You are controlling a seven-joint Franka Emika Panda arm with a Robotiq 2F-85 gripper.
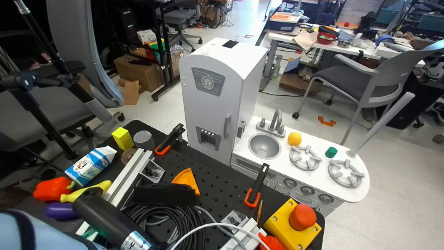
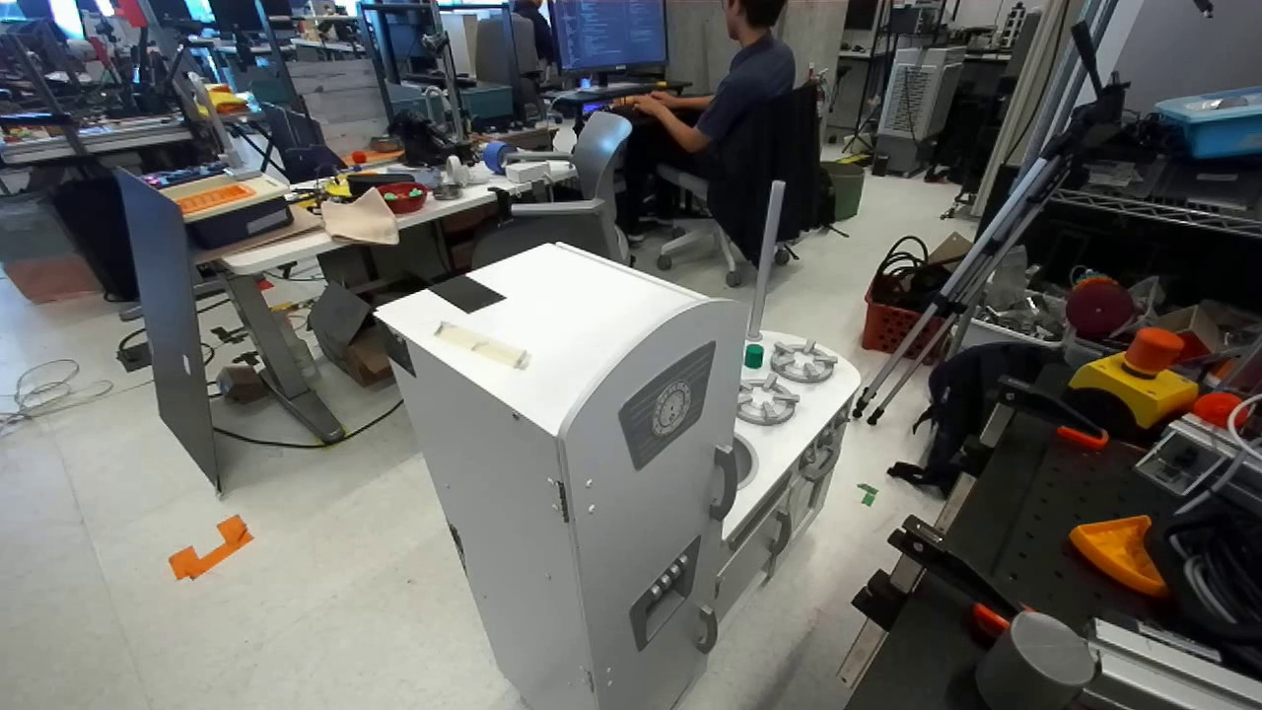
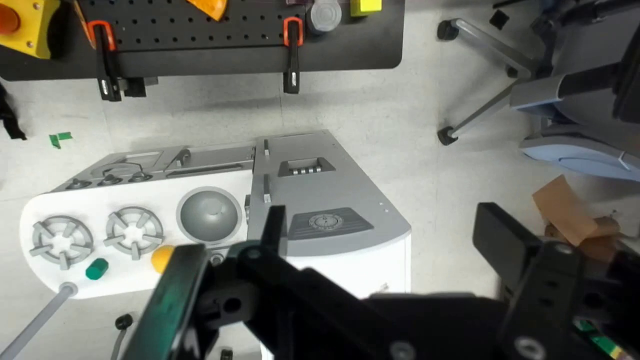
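In the wrist view my gripper is open, its two black fingers wide apart with nothing between them. Past them, apart from the fingers, is a toy kitchen with a grey-fronted fridge (image 3: 354,195); its door looks closed in exterior view 1. A round grey sink (image 1: 265,146) is set in the white counter beside it. On that counter sit an orange-yellow ball (image 1: 294,139), near the sink, and a green cylinder (image 1: 331,152), between two grey burners. Part of the pale blue arm (image 1: 25,228) fills the lower left corner of exterior view 1.
A black pegboard table (image 1: 222,193) holds a milk carton (image 1: 91,165), a red pepper (image 1: 52,189), a yellow block (image 1: 123,138), coiled cables and a yellow box with a red button (image 1: 302,217). Clamps (image 1: 170,139) grip its edge. Bare floor surrounds the kitchen.
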